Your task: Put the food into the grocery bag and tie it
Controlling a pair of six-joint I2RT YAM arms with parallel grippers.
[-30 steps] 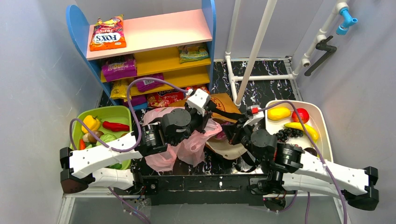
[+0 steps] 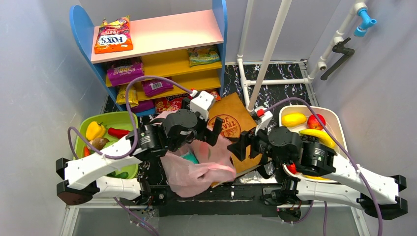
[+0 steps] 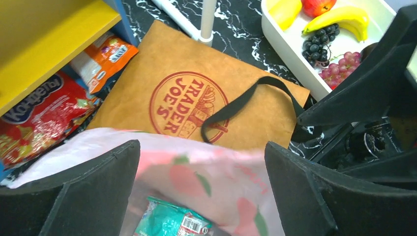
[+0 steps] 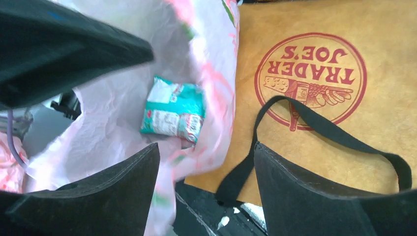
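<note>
The thin pink bag [image 2: 199,177] lies open at the middle front, a teal packet [image 4: 174,105] inside it. Beneath and beside it is the brown Trader Joe's bag [image 2: 231,108], flat with its logo up; its black strap [image 3: 236,105] curls over the print. My left gripper hovers over the pink bag with fingers apart, and the film shows between its fingers without being pinched. Right of it, over the brown bag, my right gripper has parted fingers; pink film [image 4: 167,201] hangs near one fingertip, contact unclear.
Snack packs fill the shelf [image 2: 157,34] at the back left. A green basket [image 2: 110,118] of vegetables stands left, a white tray [image 2: 339,128] of fruit right. White pipes [image 2: 275,44] rise at the back. Both grippers are close together.
The brown bag, which gaped with its strap raised, now lies flat. The pink bag has spread open toward the right and front. My right gripper has shifted about and swung lower.
</note>
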